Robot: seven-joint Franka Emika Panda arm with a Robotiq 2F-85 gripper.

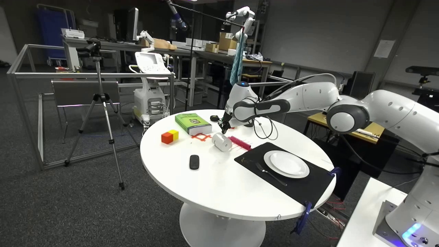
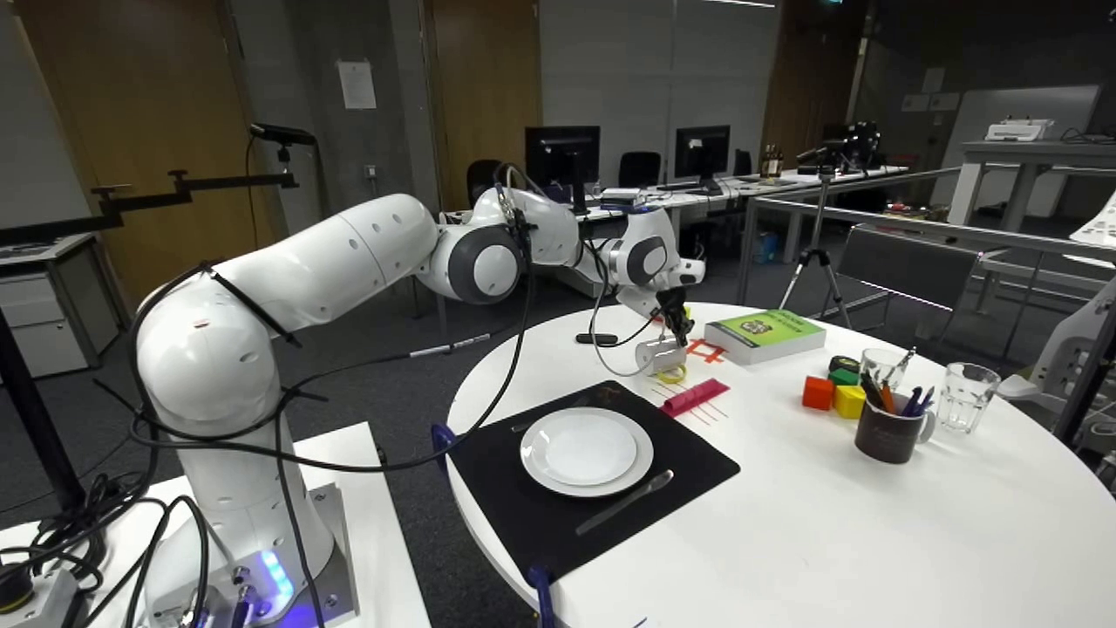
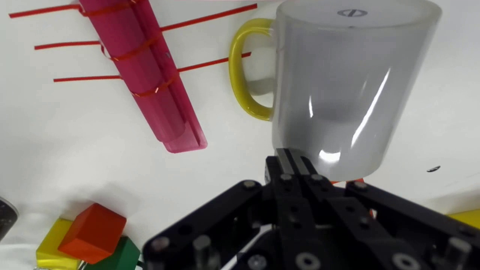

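A white mug [image 3: 346,90] with a yellow handle [image 3: 240,67] lies on its side on the round table. My gripper is shut, with nothing seen between its fingers. In the wrist view its fingertips overlap the mug's edge at the lower left; whether they touch it I cannot tell. From the first exterior view, the gripper [image 1: 224,128] points down just behind the mug [image 1: 222,142]. The second exterior view has the gripper [image 2: 680,330] close beside and above the mug [image 2: 659,356].
A pink holder [image 3: 144,67] lies beside the handle, across red tape lines. Coloured blocks [image 1: 169,136] and a green book [image 1: 193,123] are nearby. A black mat [image 2: 502,471] bears a plate [image 2: 530,460]. Glasses [image 2: 966,398] and a dark pen mug [image 2: 887,434] stand farther off.
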